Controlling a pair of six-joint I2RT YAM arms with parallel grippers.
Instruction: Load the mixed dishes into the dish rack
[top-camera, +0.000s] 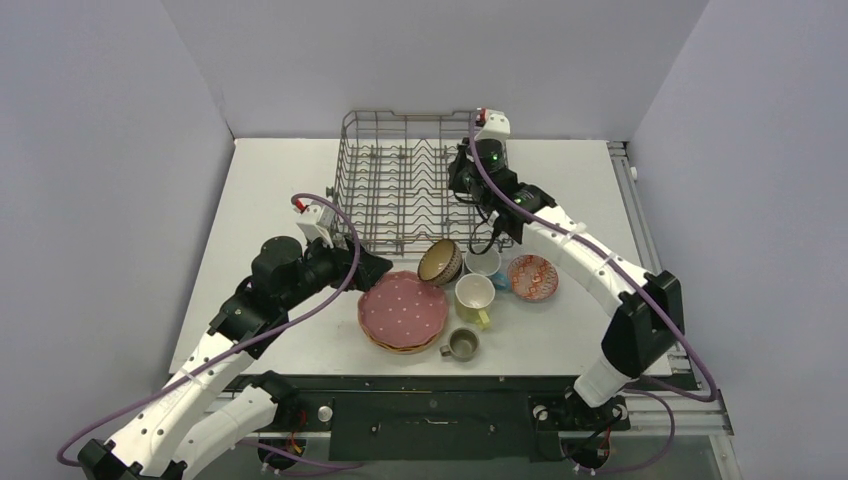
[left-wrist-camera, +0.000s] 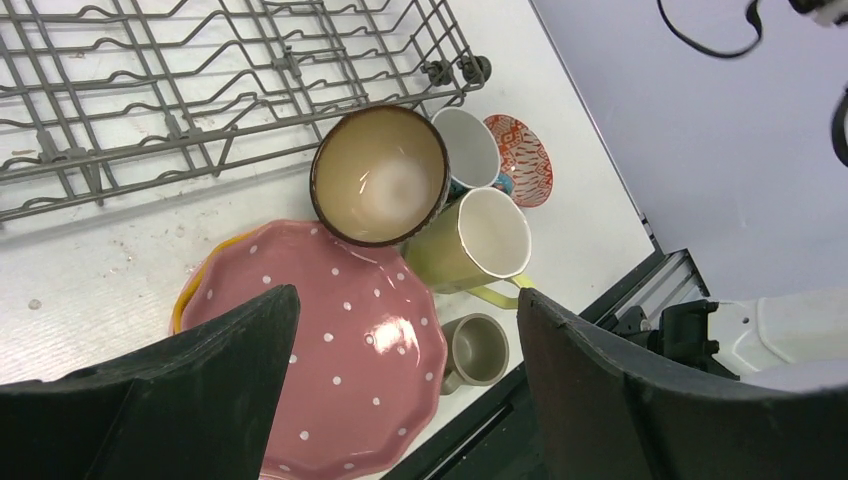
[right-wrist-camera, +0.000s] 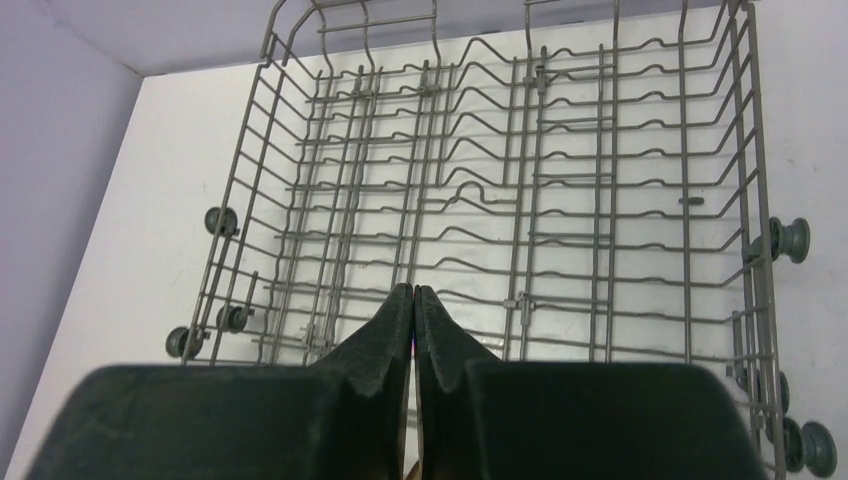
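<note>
The dish rack (top-camera: 400, 190) stands empty at the back. In front of its edge, a brown patterned bowl (top-camera: 438, 263) rests tilted between the pink dotted plate (top-camera: 404, 310) and the mugs. Beside it are a white-blue mug (top-camera: 483, 262), a yellow-green mug (top-camera: 474, 292) and a red patterned bowl (top-camera: 532, 277); a small grey cup (top-camera: 462, 344) sits nearer the front. My left gripper is open over the pink plate, nothing between its fingers. Above the rack's right part, my right gripper has its fingertips together, holding nothing.
A yellowish rim (left-wrist-camera: 190, 290) shows under the pink plate. The white counter is free left and right of the rack, with grey walls around. A dark front panel (top-camera: 430, 425) lies before the counter's front edge.
</note>
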